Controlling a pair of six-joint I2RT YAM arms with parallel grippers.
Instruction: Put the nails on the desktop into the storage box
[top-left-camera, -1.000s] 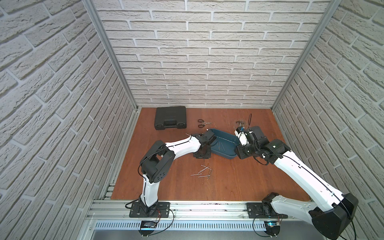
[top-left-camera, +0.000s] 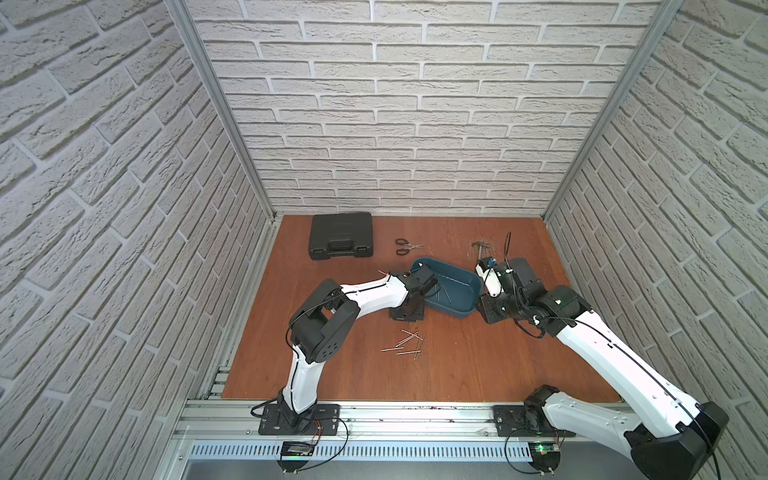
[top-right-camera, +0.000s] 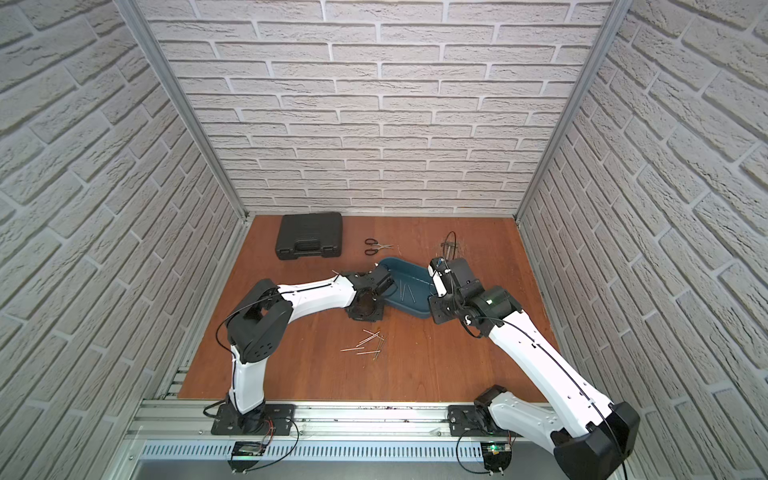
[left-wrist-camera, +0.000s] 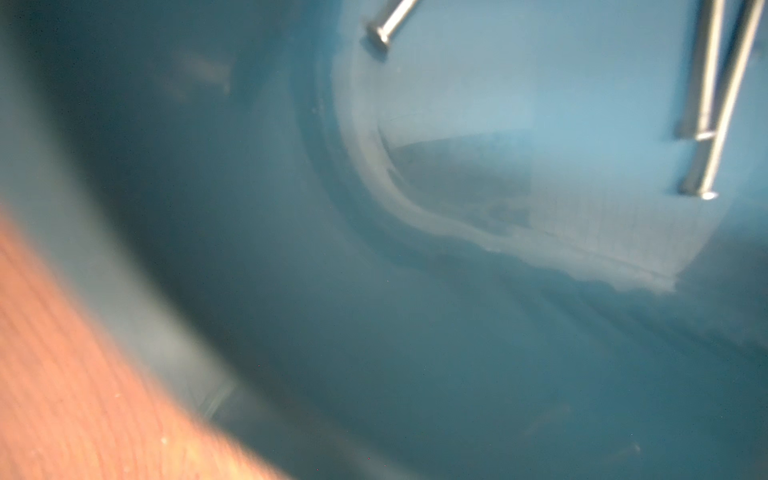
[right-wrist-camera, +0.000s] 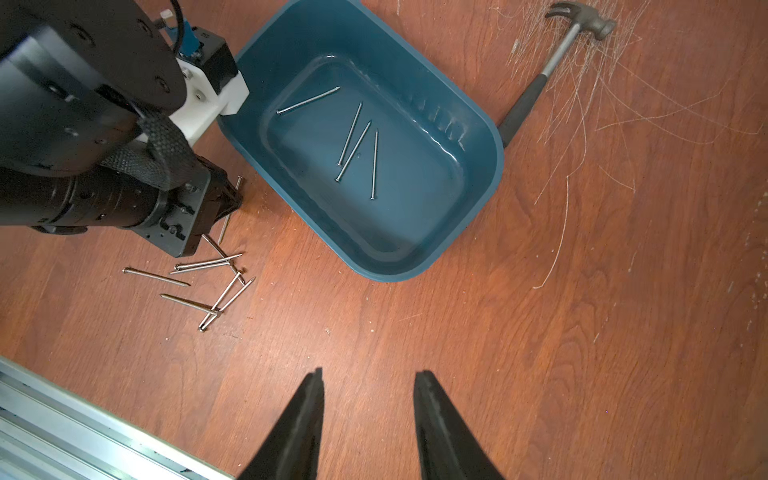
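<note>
Inside the blue storage box (right-wrist-camera: 384, 240) several nails (right-wrist-camera: 374, 164) lie on its floor. A loose pile of nails (right-wrist-camera: 212, 300) rests on the desktop, just off the box's near left side. Beside the box, low over the desktop, is my left gripper, seen at the upper left of the right wrist view. A nail (right-wrist-camera: 224, 229) lies at its fingertips; whether the fingers grip anything is hidden. The left wrist view shows the blue box (left-wrist-camera: 384, 336) and nails (left-wrist-camera: 708, 72) in it, but no fingers. My right gripper stands open and empty above bare desktop.
A hammer (right-wrist-camera: 532, 100) and thin wires (right-wrist-camera: 588, 104) lie beyond the box's right end. At the back are scissors (top-left-camera: 406, 246) and a black case (top-left-camera: 341, 235). The desktop's front right is clear.
My left gripper has shifted slightly to the right and toward the front. My right arm has drifted a little to the right. The nail pile looks unchanged.
</note>
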